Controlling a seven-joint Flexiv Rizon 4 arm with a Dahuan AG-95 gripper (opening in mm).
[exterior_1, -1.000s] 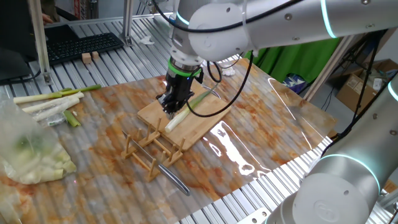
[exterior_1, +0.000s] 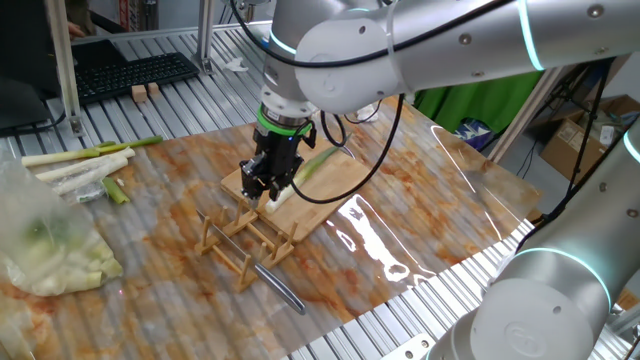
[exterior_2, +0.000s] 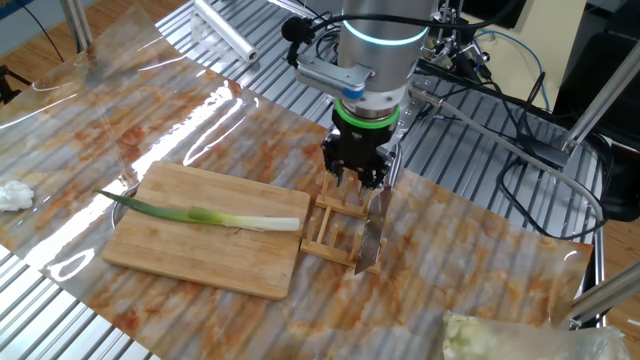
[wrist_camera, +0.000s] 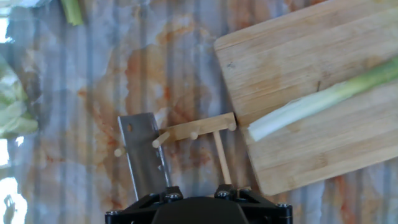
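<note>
A knife (exterior_1: 270, 280) lies across a wooden rack (exterior_1: 245, 255), its dark handle sticking out toward the front. In the wrist view the broad blade (wrist_camera: 143, 152) fills the space left of the rack's pegs. Above the rack hangs my gripper (exterior_2: 357, 182), open, its fingers spread and nothing between them. Fingertips (wrist_camera: 173, 191) show at the bottom of the wrist view, hiding the lower rack and the knife's handle. On the cutting board (exterior_2: 200, 265) beside the rack rests a leek (exterior_2: 255, 222), white end toward the rack.
A plastic bag of cut leeks (exterior_1: 60, 255) and loose leek stalks (exterior_1: 90, 165) lie on the left of the marbled table cover. White crumpled material (exterior_2: 15, 196) sits near the board's far side. The cover in front of the bag is clear.
My gripper has moved left in exterior view 1, from over the board's leek end toward the rack. Knife, rack, board and leek stay where they were.
</note>
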